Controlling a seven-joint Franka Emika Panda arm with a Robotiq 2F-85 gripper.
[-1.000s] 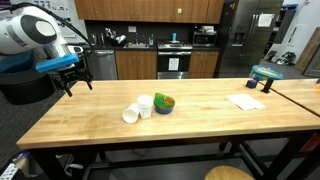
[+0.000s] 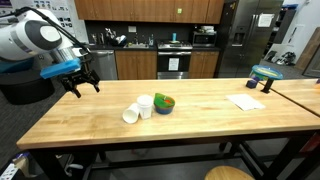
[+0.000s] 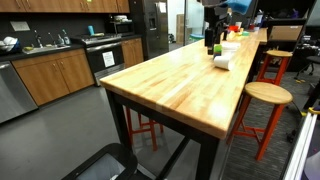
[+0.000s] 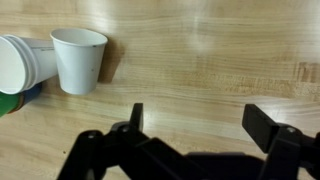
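My gripper [image 2: 87, 93] hangs over the left part of the wooden table, open with nothing between its fingers. In the wrist view, the gripper has only bare wood in its gap. One white cup [image 2: 131, 114] lies on its side, to the right of the gripper in exterior view 1. Close by is a second white cup [image 2: 146, 103], seemingly upright. A blue bowl [image 2: 164, 109] beside it holds green and red things. At the wrist view's upper left, a white cup [image 4: 79, 62] appears apart from the fingers.
A white sheet [image 2: 246, 102] lies on the right half of the table. Farther right stands a stack of coloured items [image 2: 266, 74] near the far edge. Stools [image 3: 268, 94] line one side. Much of the tabletop [image 3: 165, 87] is clear.
My gripper has shifted slightly to the right in exterior view 1, closer to the cups. The cups and the bowl have stayed in place.
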